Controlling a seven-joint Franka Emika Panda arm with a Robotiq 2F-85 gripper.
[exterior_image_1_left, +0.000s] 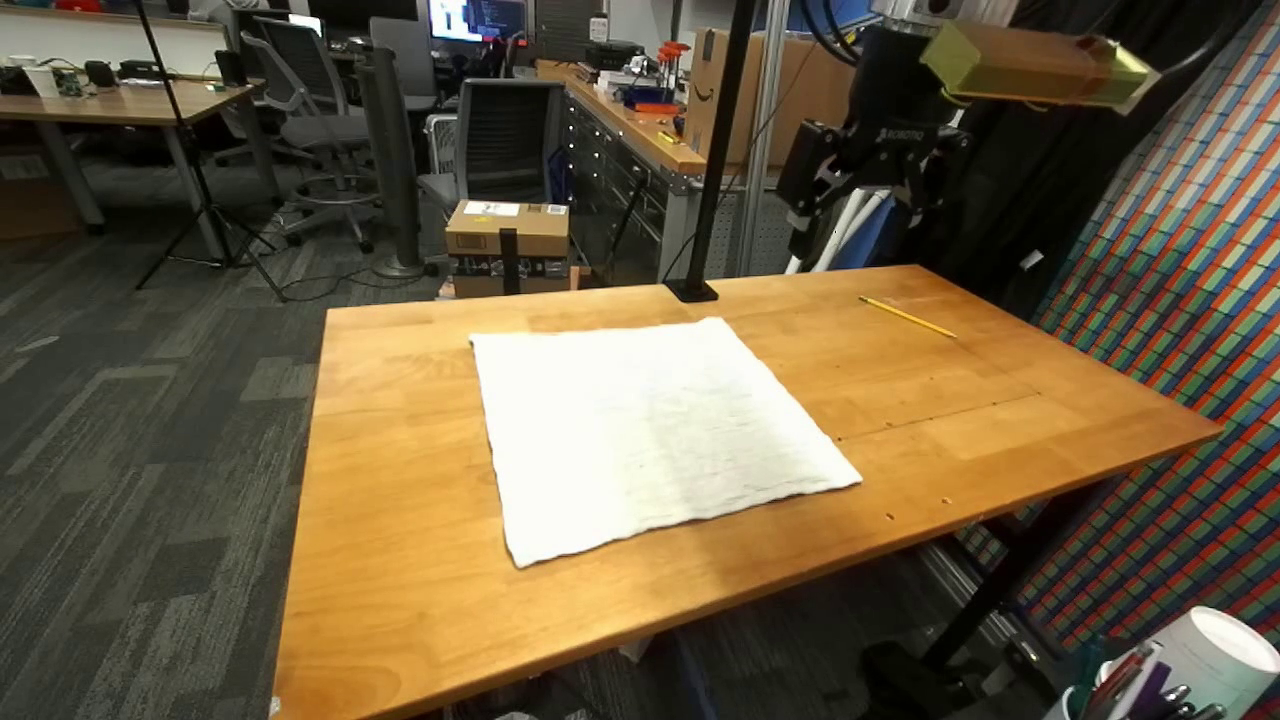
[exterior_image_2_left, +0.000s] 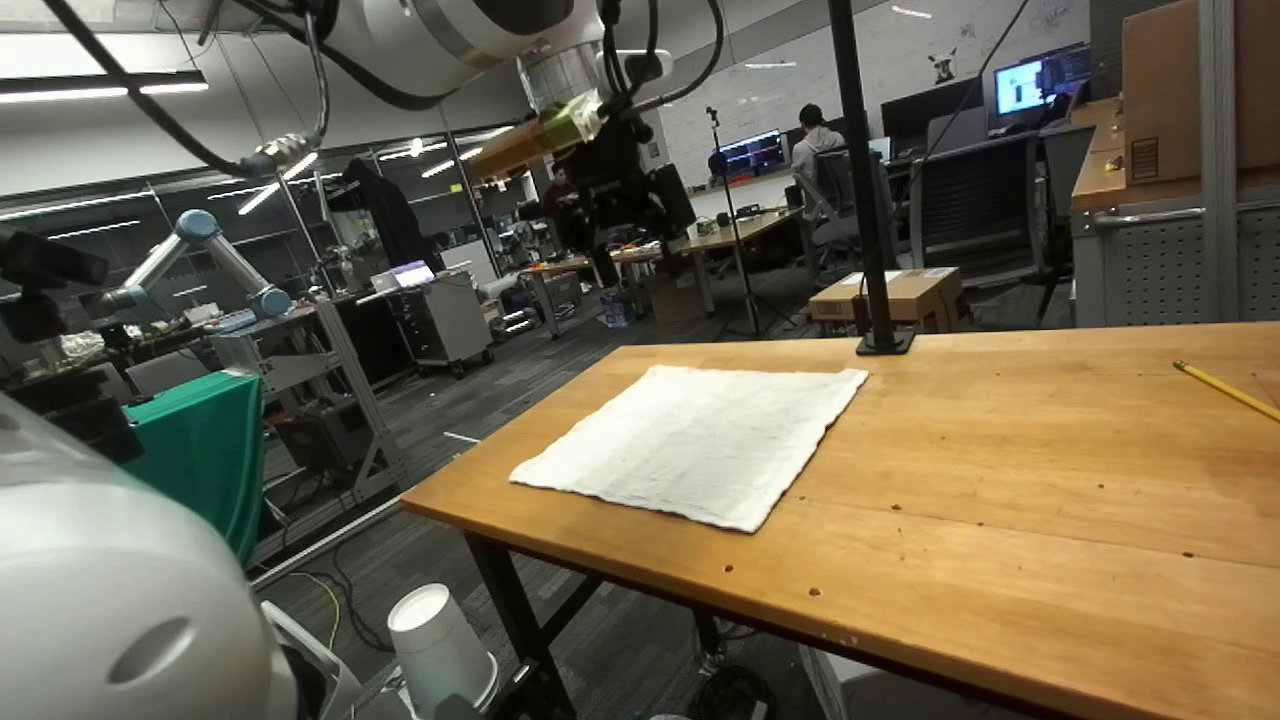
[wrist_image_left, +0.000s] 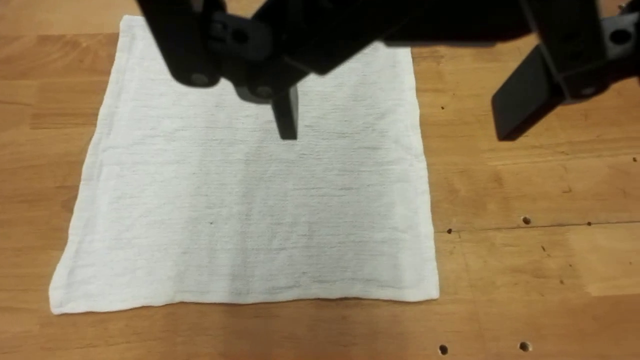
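A white cloth (exterior_image_1_left: 654, 438) lies spread flat and roughly square on the wooden table, its edges slightly wavy. The same cloth (exterior_image_2_left: 702, 438) appears in exterior view 2 toward the table's left end. High above the tabletop hangs my gripper, its two fingers wide apart and nothing between them. In the wrist view one fingertip (wrist_image_left: 286, 120) overlaps the cloth (wrist_image_left: 258, 210), while the other is seen over bare wood to its right. The top part of the cloth is hidden there behind the gripper body.
A yellow pencil (exterior_image_1_left: 908, 317) rests near the table's back right. At the back edge a black pole (exterior_image_1_left: 708, 180) rises from a base plate. Bare table (exterior_image_1_left: 960, 408) surrounds the cloth, with a few small holes in the wood.
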